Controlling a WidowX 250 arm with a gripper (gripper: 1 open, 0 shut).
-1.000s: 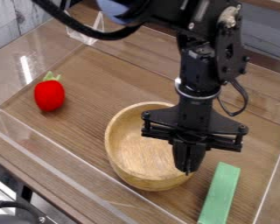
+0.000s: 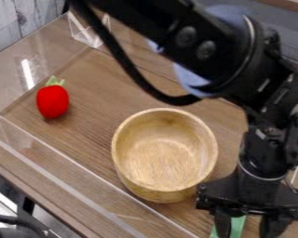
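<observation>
My gripper [image 2: 246, 221] is low at the bottom right, open, over a green strip-shaped object [image 2: 229, 226] that it mostly covers. Just left of the gripper sits an empty tan bowl [image 2: 158, 149]. A red strawberry-like object [image 2: 52, 101] with a green top lies on the wooden table at the left.
The wooden table [image 2: 101, 93] has free room around the red object and above the bowl. A clear plastic piece [image 2: 89, 28] stands at the far upper left. The table's left edge runs along the lower left.
My gripper has moved from over the bowl to the right and down, onto the green object. The bowl and red object appear in the same places.
</observation>
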